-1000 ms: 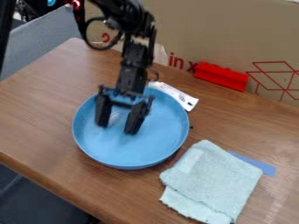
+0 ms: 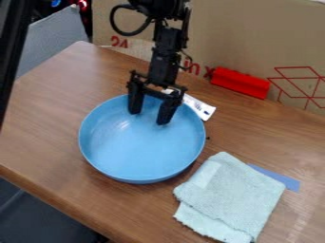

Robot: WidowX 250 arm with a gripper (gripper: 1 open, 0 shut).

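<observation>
My gripper point(image 2: 150, 108) hangs over the back part of a blue round plate point(image 2: 137, 147), its two black fingers spread apart and pointing down, with no object visible between them. The fingertips are low over the plate's surface; whether they touch it I cannot tell.
A folded pale cloth point(image 2: 229, 199) lies right of the plate, on a blue strip point(image 2: 279, 177). A red object point(image 2: 238, 83) lies at the back by the cardboard point(image 2: 241, 33). A white label point(image 2: 200, 106) is behind the plate. The wooden table point(image 2: 51, 114) is clear on the left.
Since one second ago my gripper has moved back and slightly up in the view, toward the plate's far side. It has moved a little in the last second.
</observation>
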